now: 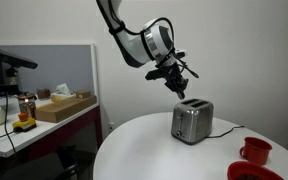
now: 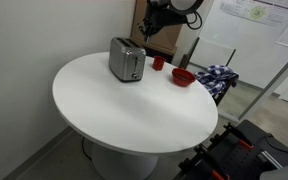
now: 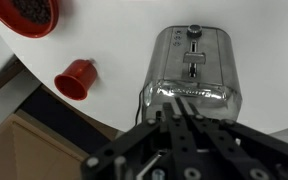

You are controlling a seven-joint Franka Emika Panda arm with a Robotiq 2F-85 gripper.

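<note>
A silver two-slot toaster (image 1: 192,123) stands upright on the white round table. From above, its lever side and knob show in the wrist view, where the near part of the toaster (image 3: 191,75) disappears behind my gripper. My gripper (image 1: 180,93) hangs just above the toaster's top, apart from it as far as exterior view 1 shows. No object is visible between the fingers, and their spacing is too small to judge. Both slots look empty from the side.
A red mug (image 1: 255,151) and a red bowl (image 3: 22,12) with dark contents sit on the table beside the toaster. A black cord (image 1: 227,131) trails from the toaster. The front of the table (image 2: 114,115) is bare. A checked cloth (image 2: 218,78) lies beyond the bowl.
</note>
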